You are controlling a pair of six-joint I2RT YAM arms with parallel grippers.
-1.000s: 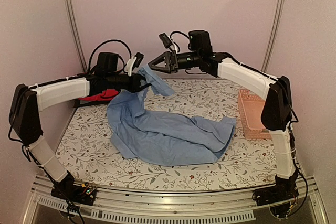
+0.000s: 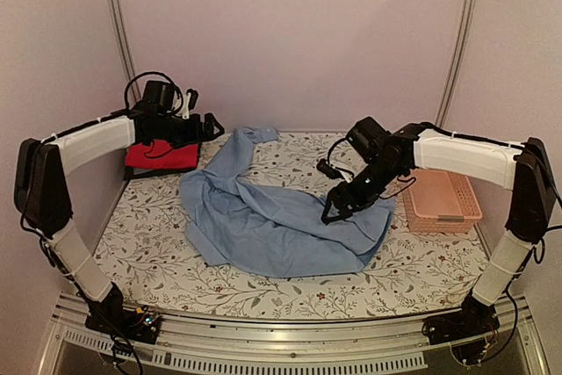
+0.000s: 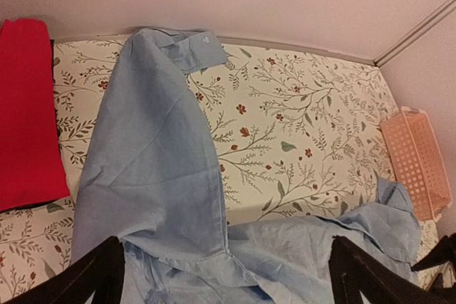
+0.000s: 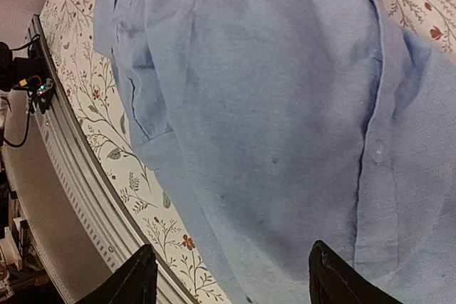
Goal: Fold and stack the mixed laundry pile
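A light blue garment (image 2: 281,234) lies crumpled across the middle of the table, one narrow part (image 3: 149,126) stretched toward the back wall. My left gripper (image 2: 209,129) is open with nothing between its fingers, raised at the back left beside that narrow part. My right gripper (image 2: 334,199) hangs open over the right portion of the garment, where a placket with a button (image 4: 377,151) shows in the right wrist view.
A red folded cloth (image 2: 162,160) lies on a dark item at the back left. A pink plastic basket (image 2: 439,199) stands at the right. Patterned table (image 2: 158,261) is bare along the front and back middle.
A second ago the narrow part was lifted at the grippers; it now lies on the table. My right gripper has moved right and down over the garment; my left has moved slightly left.
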